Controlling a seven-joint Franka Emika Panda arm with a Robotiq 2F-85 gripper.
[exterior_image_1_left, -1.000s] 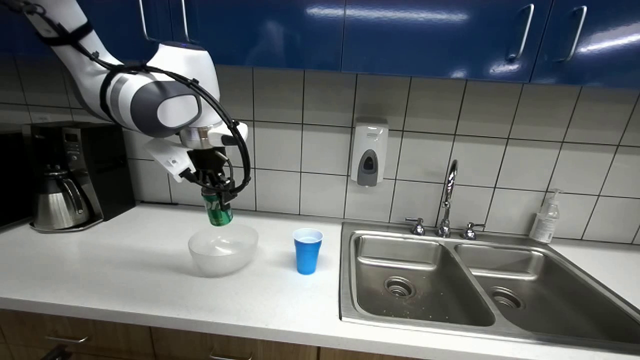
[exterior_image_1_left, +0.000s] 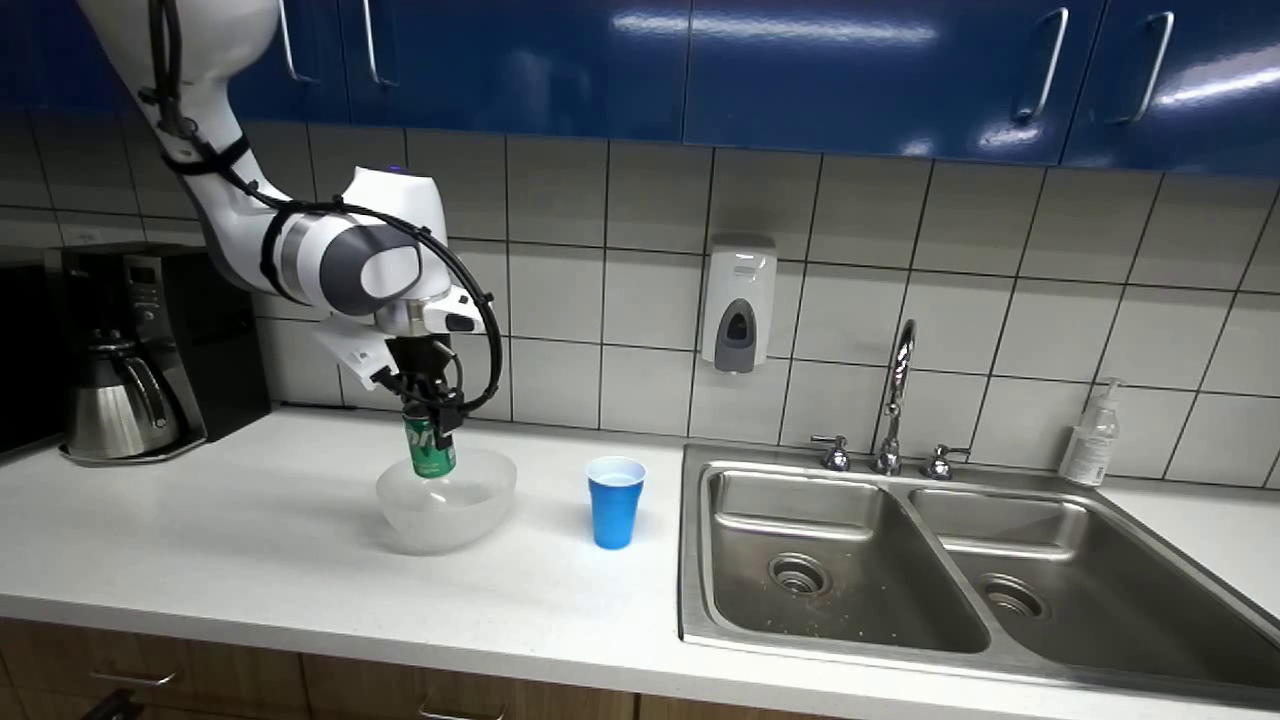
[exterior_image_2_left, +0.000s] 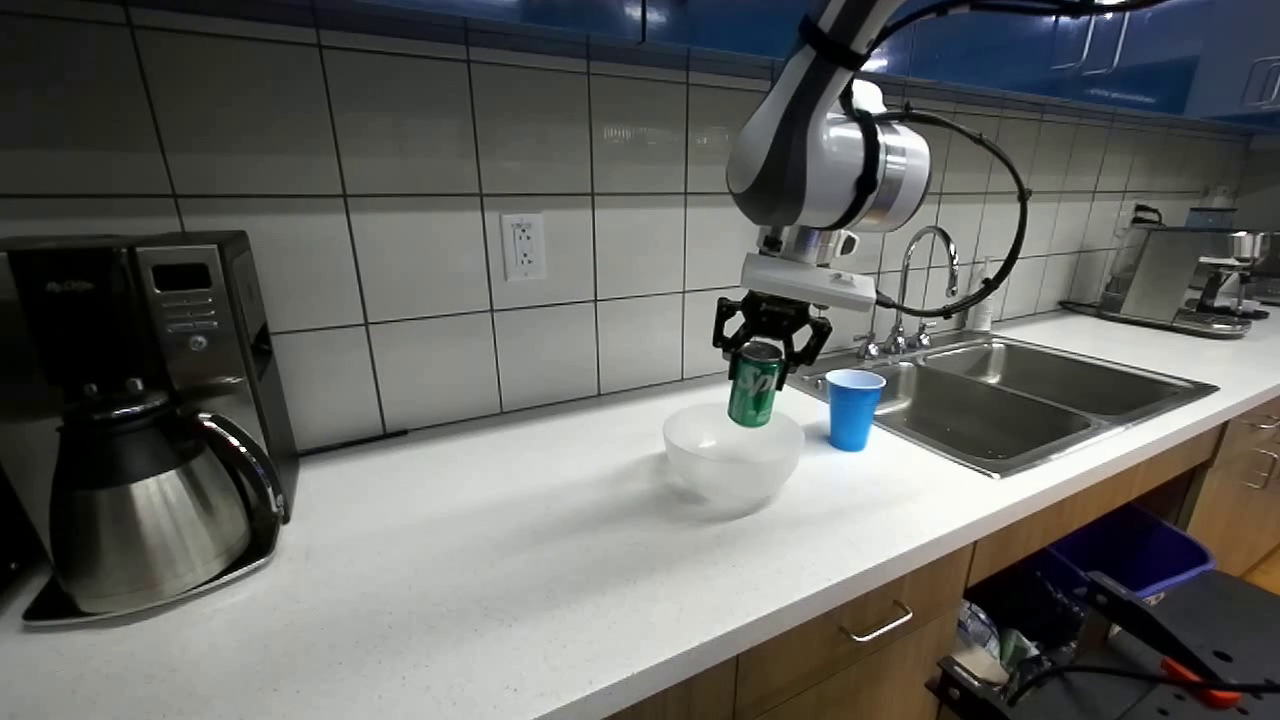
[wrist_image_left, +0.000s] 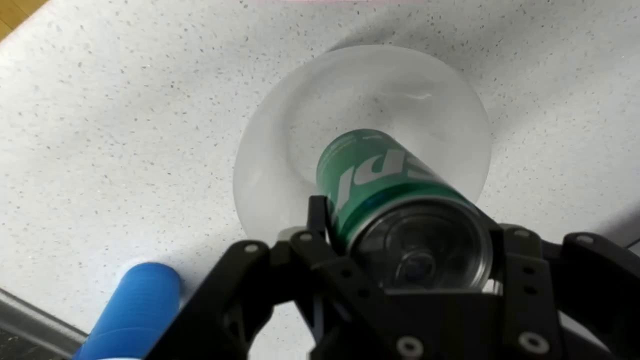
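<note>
A green soda can (exterior_image_1_left: 432, 454) with white lettering hangs upright from my gripper (exterior_image_2_left: 759, 374), whose fingers are shut on its sides. In the wrist view the can (wrist_image_left: 384, 165) points down over the frosted bowl (wrist_image_left: 270, 150). The can's lower end is at about the height of the rim of the bowl (exterior_image_2_left: 708, 462); whether it dips below the rim, I cannot tell. Inside the bowl (exterior_image_1_left: 446, 522) nothing else shows.
A blue cup (exterior_image_1_left: 614, 510) stands just right of the bowl, before the double sink (exterior_image_1_left: 702, 564). At the far left is a coffee maker (exterior_image_2_left: 204, 312) with a steel carafe (exterior_image_2_left: 150, 504). Open counter (exterior_image_2_left: 504, 576) lies between coffee maker and bowl.
My arm has drawn back toward the wall and come down, carrying the can lower to the bowl's opening. The bowl and cup have not moved.
</note>
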